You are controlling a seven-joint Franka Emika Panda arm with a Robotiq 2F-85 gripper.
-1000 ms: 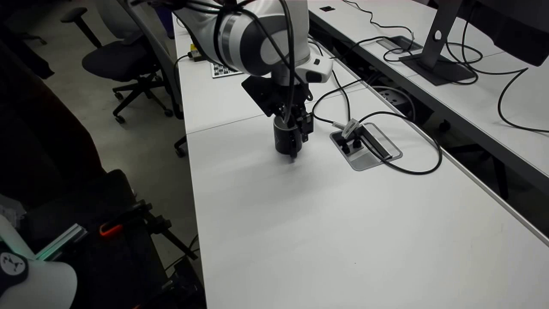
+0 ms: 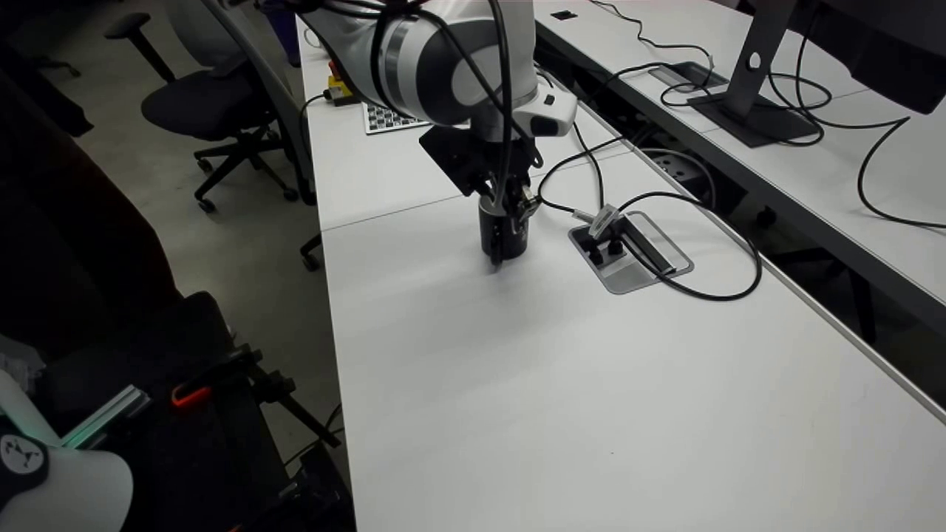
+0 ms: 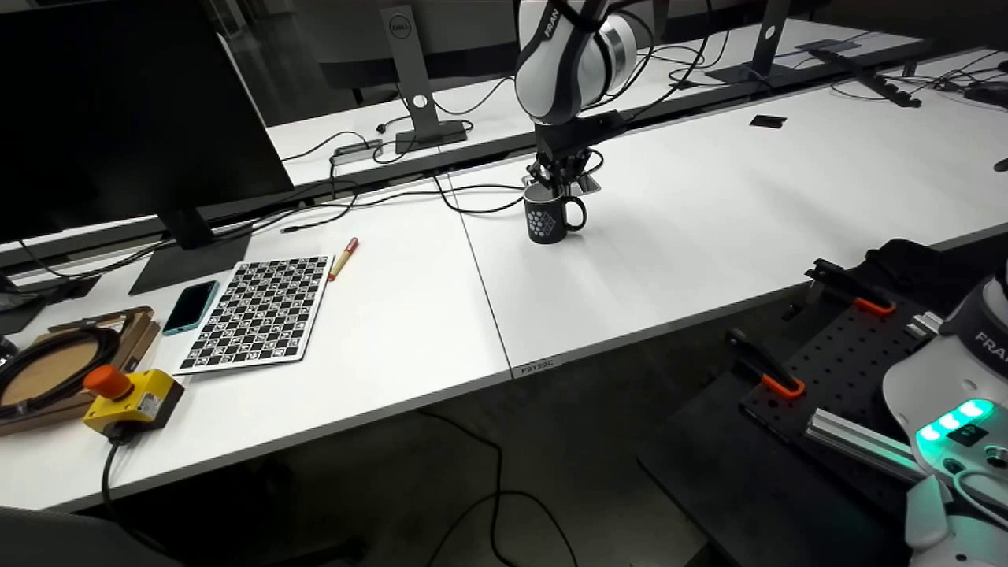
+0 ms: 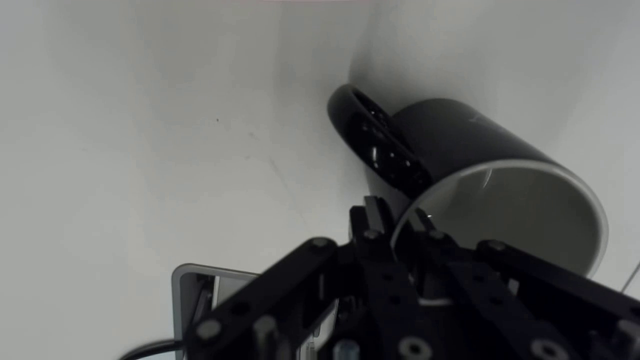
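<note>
A black mug (image 3: 545, 225) with a pale hexagon pattern stands on the white table, its handle (image 3: 577, 213) toward the right in the second exterior view. From the wrist, the mug's pale inside (image 4: 522, 210) and its glossy black handle (image 4: 375, 141) show. My gripper is shut on the mug's rim close to the handle, one finger inside the wall and one outside. In the first exterior view the mug (image 2: 514, 238) appears upright below the arm, partly covered by the gripper. Whether its base touches the table is hard to tell.
A recessed socket box (image 2: 631, 253) with cables lies close by the mug. A checkered board (image 3: 257, 312), a phone (image 3: 190, 307) and a yellow emergency-stop box (image 3: 135, 402) occupy another table section. The long table stretch (image 2: 576, 399) in front is clear.
The mug has shifted slightly right and toward the back in the first exterior view, and its handle has swung left. The gripper has turned and moved a little with it.
</note>
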